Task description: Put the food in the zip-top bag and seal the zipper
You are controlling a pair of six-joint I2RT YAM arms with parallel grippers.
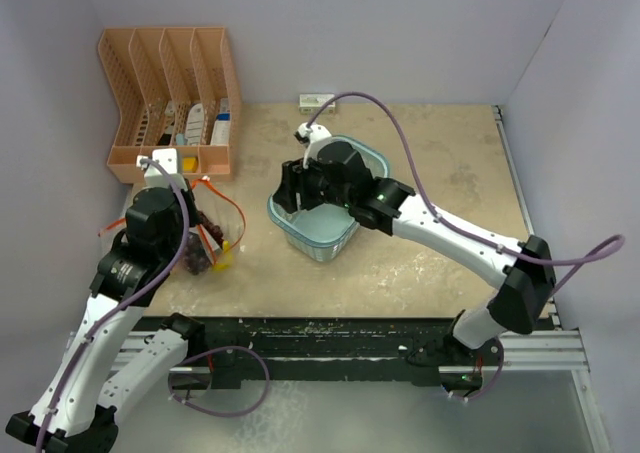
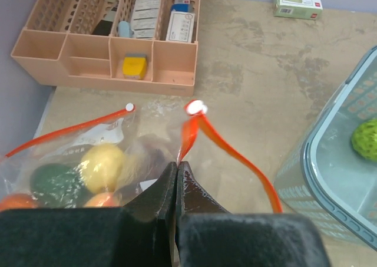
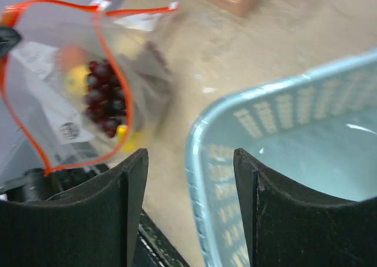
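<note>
The zip top bag, clear with an orange rim, holds dark grapes and a yellow item; in the left wrist view yellow, green and orange food (image 2: 101,167) shows through plastic. My left gripper is shut at the bag's orange edge (image 2: 230,152). My right gripper stands part open over the rim of a pale blue basket (image 3: 213,119), nothing seen between its fingers. A green round item (image 2: 365,138) lies in the basket.
A pink organiser (image 1: 165,58) with small packages stands at the back left. A small box (image 1: 316,103) lies at the back. The table's right side (image 1: 450,203) is clear.
</note>
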